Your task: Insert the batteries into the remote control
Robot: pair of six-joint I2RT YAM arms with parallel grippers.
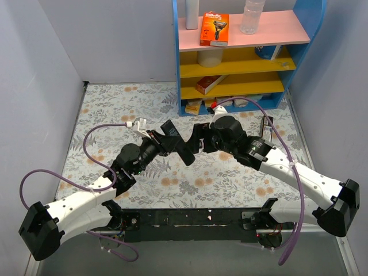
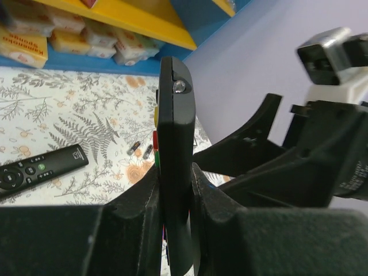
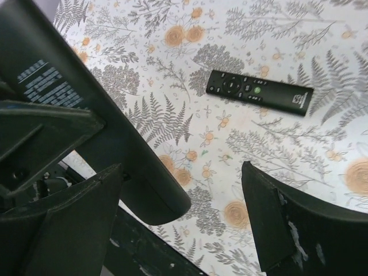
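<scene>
A black remote control (image 1: 184, 152) is clamped in my left gripper (image 1: 168, 142), tilted above the table. The left wrist view shows this held remote (image 2: 177, 115) edge-on, with coloured buttons along its left side. Its back, with a printed label, faces the right wrist view, where the left gripper's dark finger (image 3: 40, 138) crosses it. My right gripper (image 1: 199, 140) is open just right of the held remote, with nothing seen gripped between its fingers. Two small dark cylinders, possibly batteries (image 2: 134, 148), lie on the table.
Another black remote (image 3: 259, 92) lies buttons up on the floral tabletop. A dark, label-bearing narrow object (image 1: 267, 127) sits at the table's right. Behind stands a colourful shelf (image 1: 241, 92) with boxes and bottles. The table's left part is clear.
</scene>
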